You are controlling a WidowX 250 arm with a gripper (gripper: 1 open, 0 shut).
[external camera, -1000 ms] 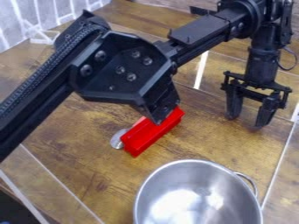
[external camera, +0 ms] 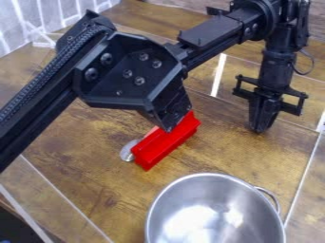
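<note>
My gripper hangs low over the wooden table at the right, fingers pointing down near the surface; whether anything is between them is unclear. A red block lies at the centre, partly behind the upper arm, with a small silver part at its left end. A large steel pot stands at the bottom right.
The arm's dark links cross the upper left of the view. Bare table lies at the lower left and between the gripper and the pot. A pale patterned backdrop runs along the top left edge.
My gripper's fingers have drawn closer together and shifted slightly. The red block and pot have not moved.
</note>
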